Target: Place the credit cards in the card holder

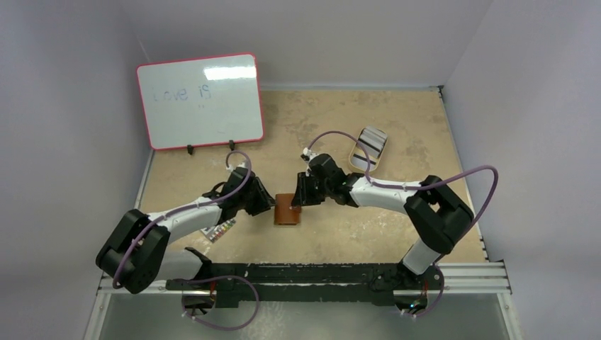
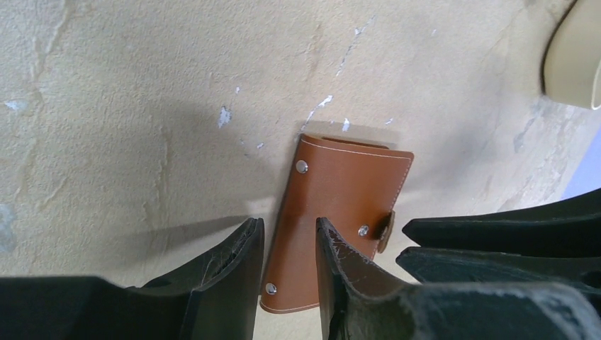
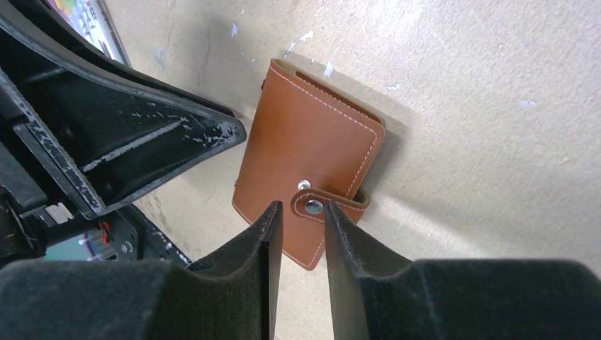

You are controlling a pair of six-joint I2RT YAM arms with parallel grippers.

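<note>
The brown leather card holder [image 1: 288, 212] lies flat at the table's middle, between the two grippers. Its strap [image 3: 329, 204] is unfastened, standing clear of the body stud [image 2: 363, 231]. My left gripper is open over the holder's left edge, with bare space between its fingers. Open as well, my right gripper hovers by the strap, which shows behind its fingertips; nothing is gripped. Under the left arm lie colourful flat items [image 1: 218, 230], partly hidden; whether these are the credit cards I cannot tell.
A tan-rimmed tray with grey and dark bands [image 1: 369, 149] sits at the back right. The whiteboard [image 1: 202, 106] leans at the back left. Open table [image 1: 340, 234] lies right of the holder and in front of it.
</note>
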